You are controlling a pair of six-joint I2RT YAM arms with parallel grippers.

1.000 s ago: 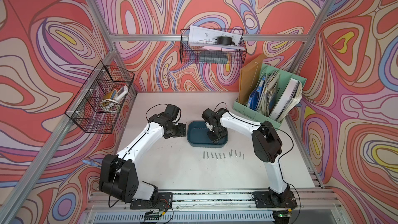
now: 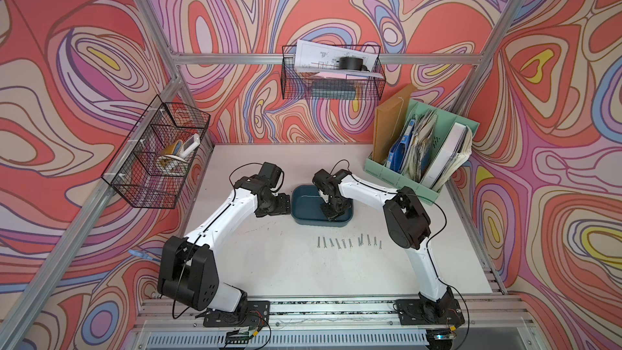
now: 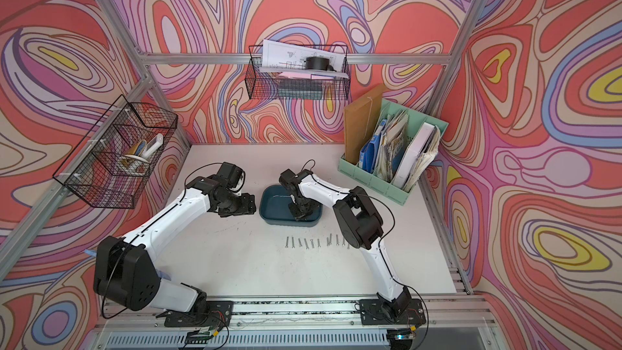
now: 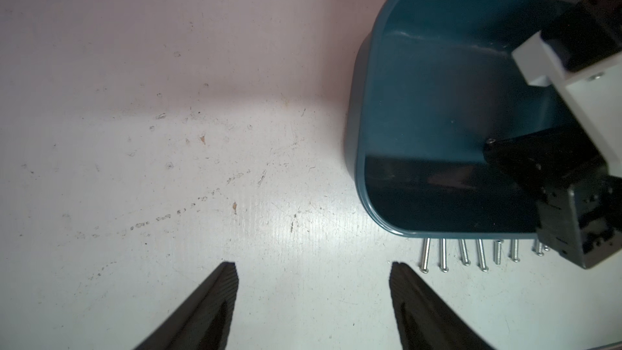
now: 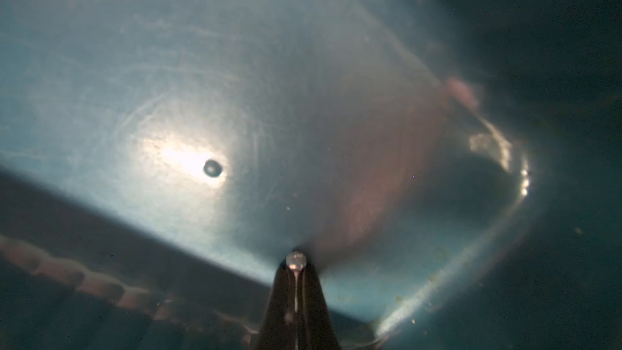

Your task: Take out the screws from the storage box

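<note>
A dark blue storage box [image 4: 421, 90] sits mid-table, and my right gripper reaches down into it. Its fingers are closed together on a small screw [image 5: 296, 260]; only the round head shows at the tips, the shank hidden between them. In the left wrist view that hand covers the box's right part. Left of the box, over bare table, my left gripper stands open and empty. Several screws [image 2: 337, 243] lie in a row on the table in front of the box; some show beside its near rim in the left wrist view.
A green file holder [image 2: 421, 149] with folders stands at the back right. Wire baskets [image 2: 333, 81] hang at the back and left. Clear table [image 2: 252, 259] lies at the front left and in front of the screw row.
The box has shifted toward the back of the table. The left gripper has sunk slightly.
</note>
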